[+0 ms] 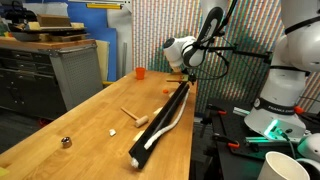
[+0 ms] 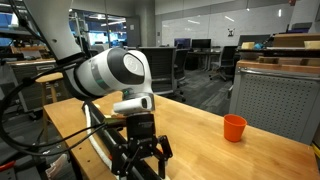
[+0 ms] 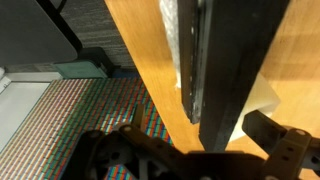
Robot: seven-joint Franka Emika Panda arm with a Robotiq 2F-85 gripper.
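Note:
A long black channel-like piece (image 1: 158, 128) lies along the right part of the wooden table, with a pale strip (image 1: 172, 127) curving along its right side. At the channel's far end is my gripper (image 1: 187, 82). The wrist view shows the open gripper with one finger on each side of the black channel (image 3: 232, 65). I cannot tell whether either finger touches it. Pale material (image 3: 262, 100) shows beside the channel there. In exterior view 2 the arm (image 2: 115, 82) hides much of the channel.
An orange cup (image 2: 234, 128) stands on the table. A wooden mallet-like tool (image 1: 134, 118) and a small round metal item (image 1: 66, 142) lie left of the channel. A white container (image 1: 284, 168) is at the near right corner. The table's left side is largely clear.

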